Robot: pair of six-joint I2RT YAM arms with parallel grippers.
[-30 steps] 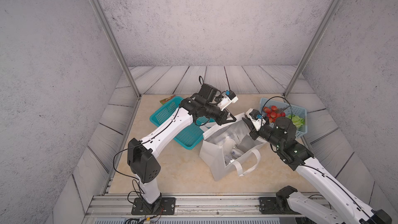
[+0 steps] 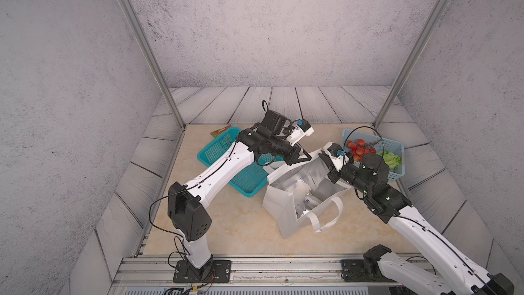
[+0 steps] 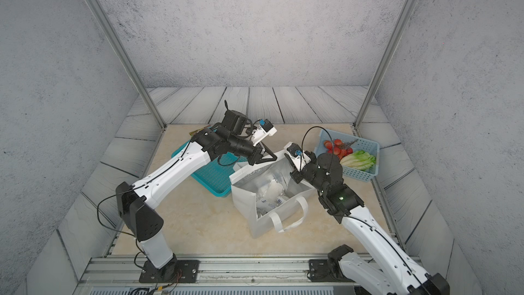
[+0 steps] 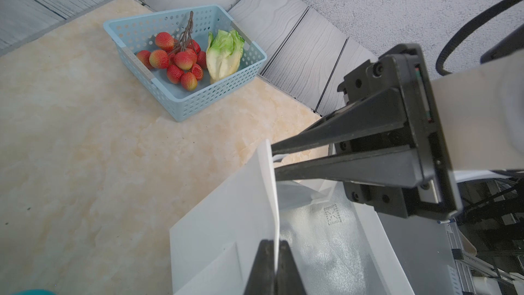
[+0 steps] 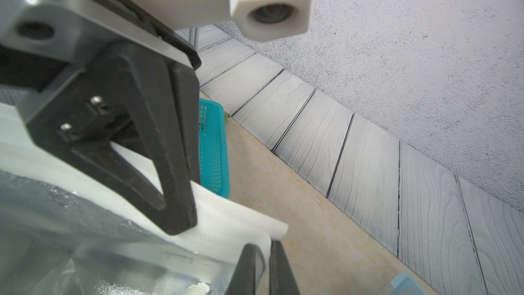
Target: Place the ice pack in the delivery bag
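Observation:
The white foil-lined delivery bag (image 2: 281, 213) stands open in the middle of the table, with white and clear items (image 3: 271, 191) inside; whether one is the ice pack I cannot tell. My left gripper is shut on the thin white rim at the bag's back edge. My right gripper is at the same rim, farther right, with its fingertips close around the edge; in the left wrist view a small gap shows between its fingers at the bag's corner.
A teal basket (image 2: 248, 183) lies empty left of the bag. A light blue basket (image 3: 360, 172) with red fruit and lettuce stands at the right back. A small object lies behind the teal basket. The front table strip is clear.
The right arm has shifted very slightly at the bag's rim. The left arm and the bag look unchanged.

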